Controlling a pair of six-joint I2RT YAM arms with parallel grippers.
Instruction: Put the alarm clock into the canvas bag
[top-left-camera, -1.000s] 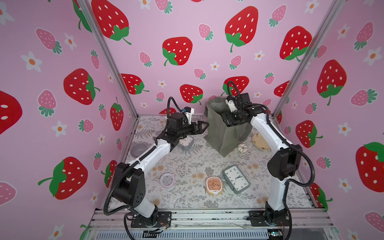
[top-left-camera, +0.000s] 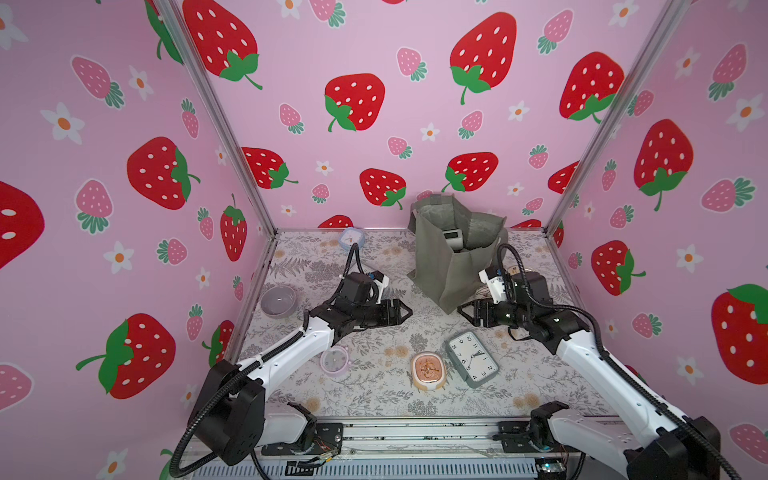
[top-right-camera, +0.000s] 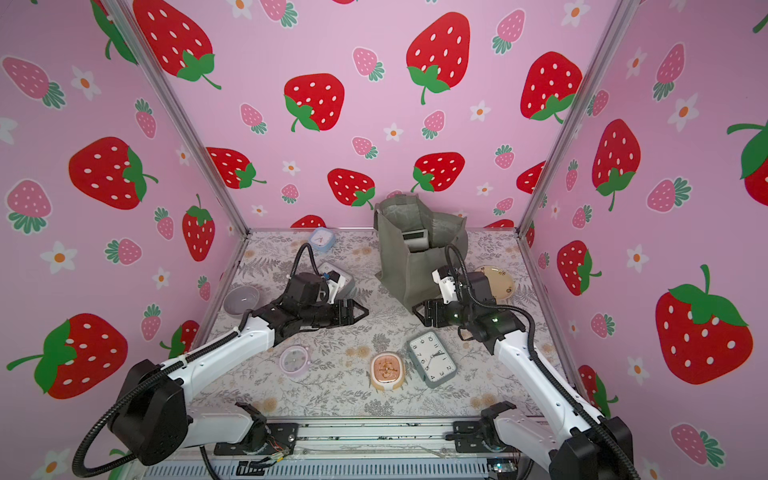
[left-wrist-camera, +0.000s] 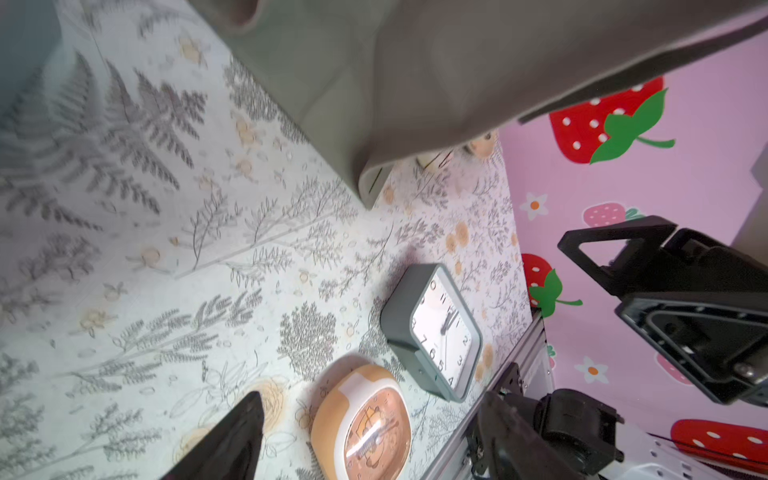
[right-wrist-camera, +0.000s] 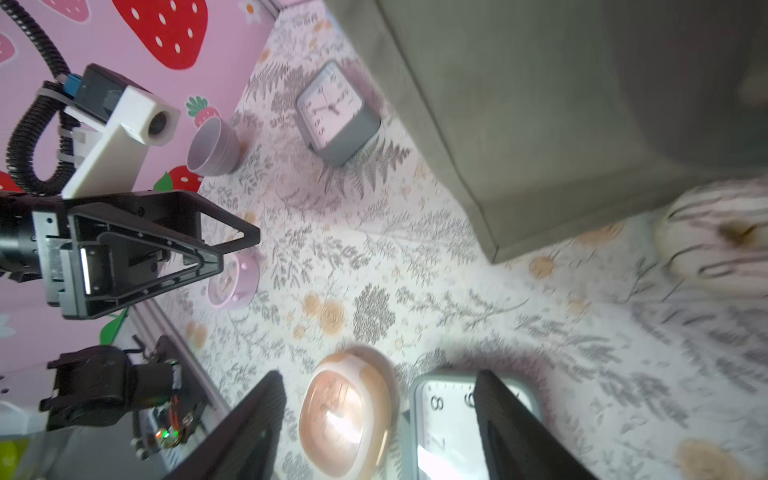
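The grey canvas bag (top-left-camera: 440, 268) stands at the back right, with a grey-and-white clock (top-left-camera: 452, 238) inside it. My left gripper (top-left-camera: 396, 312) hangs left of the bag's front, nothing visible between its fingers. My right gripper (top-left-camera: 480, 312) is in front of the bag, above a square grey alarm clock (top-left-camera: 472, 358) on the table; its fingers stand apart, empty. A round-cornered orange clock (top-left-camera: 429, 370) lies left of that square clock, a pink clock (top-left-camera: 334, 361) farther left. Another grey clock (right-wrist-camera: 336, 108) is behind my left gripper, a blue one (top-right-camera: 322, 239) at the back.
A grey bowl (top-left-camera: 279, 301) is at the left edge. A wooden plate (top-right-camera: 497, 281) and a patterned round object (right-wrist-camera: 712, 236) lie right of the bag. Bare table shows at the front and centre.
My right gripper has moved from over the bag's opening out and down to its front. My left gripper has moved lower and toward the front. Both arms have pulled back.
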